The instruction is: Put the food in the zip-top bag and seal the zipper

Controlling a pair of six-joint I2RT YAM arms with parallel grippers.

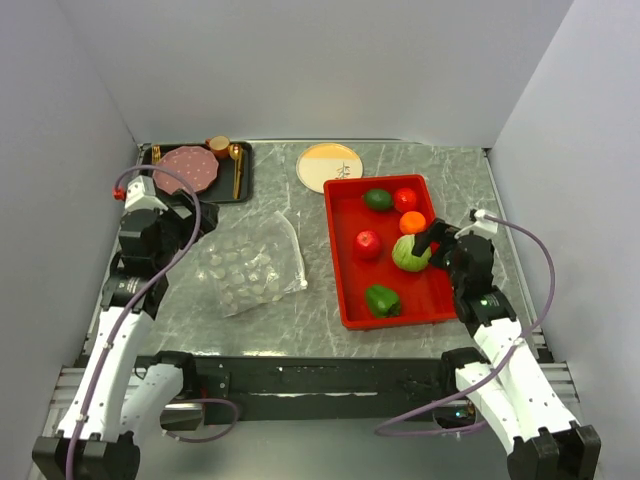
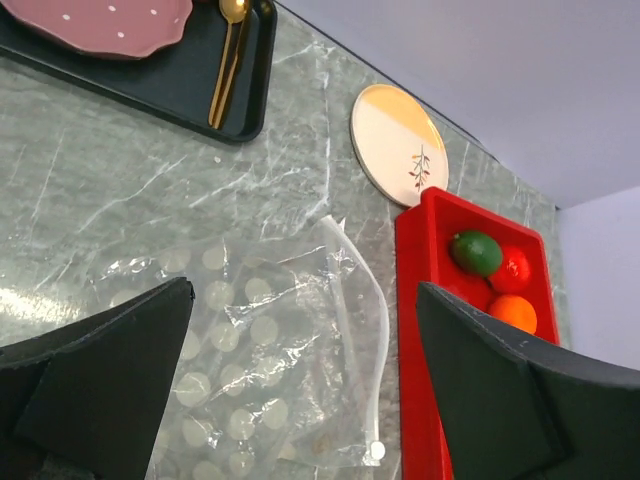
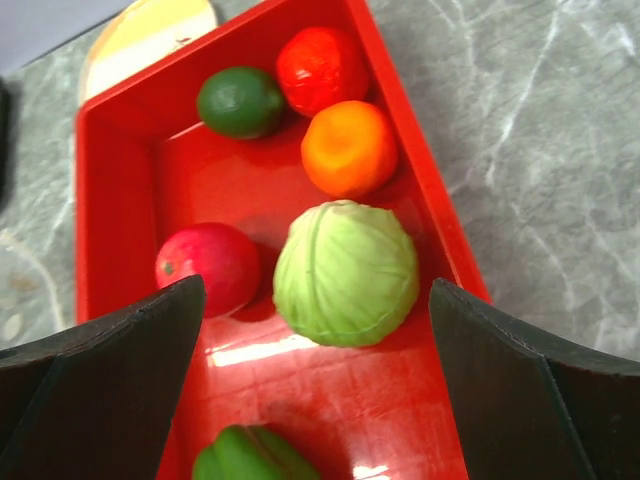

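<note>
A clear zip top bag (image 1: 250, 265) with pale dots lies flat on the counter, its white zipper edge (image 2: 378, 350) facing the red tray (image 1: 335, 255). In that tray are a cabbage (image 3: 347, 273), an orange (image 3: 349, 149), a tomato (image 3: 322, 70), an avocado (image 3: 240, 102), a red round fruit (image 3: 208, 268) and a green pepper (image 3: 252, 455). My left gripper hangs open above the counter at the bag's left, holding nothing. Over the tray, my right gripper is open, its fingers spread to either side of the cabbage in view; contact cannot be made out.
At the back left sits a black tray (image 1: 247, 180) with a pink plate (image 1: 188, 168) and golden cutlery (image 1: 237, 175). A round cream-and-yellow plate (image 1: 328, 163) lies behind the red tray. Bare counter shows in front of the bag.
</note>
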